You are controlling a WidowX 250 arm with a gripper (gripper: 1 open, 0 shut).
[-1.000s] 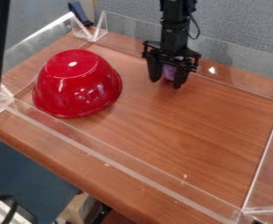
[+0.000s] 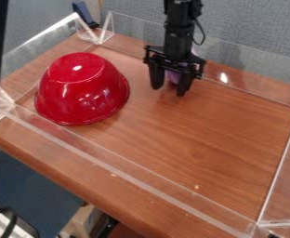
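My black gripper [image 2: 173,76] is low at the back middle of the wooden table, in front of a small purple object [image 2: 184,80] that is mostly hidden behind it. I cannot tell whether the fingers are shut on it. A large red bowl [image 2: 79,85], upside down, rests on the left part of the table, to the left of the gripper and apart from it.
Low clear plastic walls [image 2: 270,181] edge the wooden work surface [image 2: 204,149], whose middle and right are free. A grey panel [image 2: 259,51] stands behind. A dark blue item [image 2: 85,13] is at the back left, outside the work surface.
My gripper has shifted slightly left and toward the camera over the last second. Less of the purple object shows now. The red bowl has not moved.
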